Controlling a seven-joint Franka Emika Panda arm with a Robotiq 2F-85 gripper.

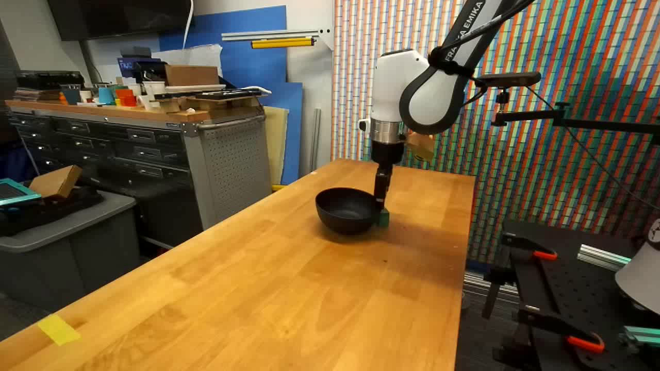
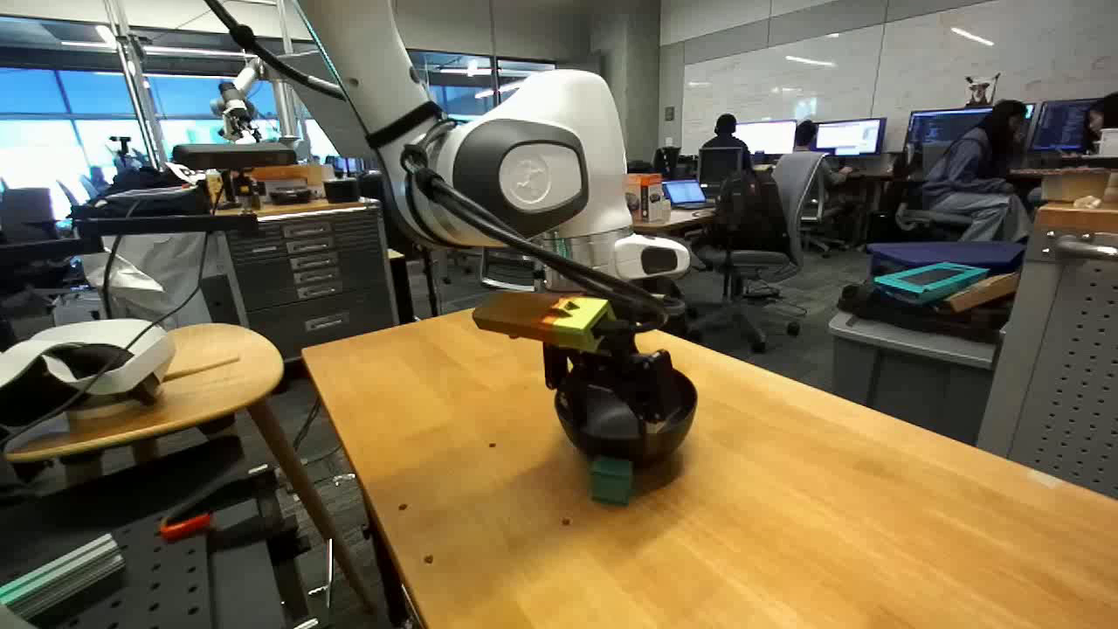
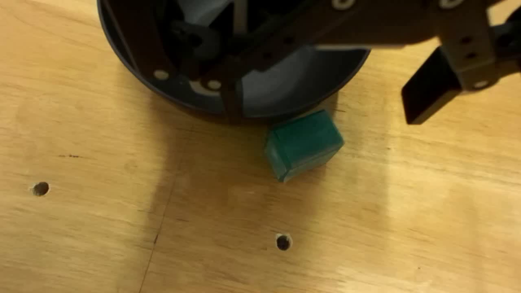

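Note:
A small green block rests on the wooden table, close against the outside of a black bowl. The second exterior view shows the same block in front of the bowl. My gripper is open above them, its fingers wide apart. In the wrist view one of its fingertips overlaps the bowl's rim, while the other is over bare table to the right. Nothing is held. From the first exterior view, the gripper hangs at the bowl's right side, right above the block; the exact height gap is unclear.
Most of the wooden table is bare around the bowl. A strip of yellow tape marks its near left corner. Small holes dot the surface. Beyond the table's edge stands a black bench with clamps.

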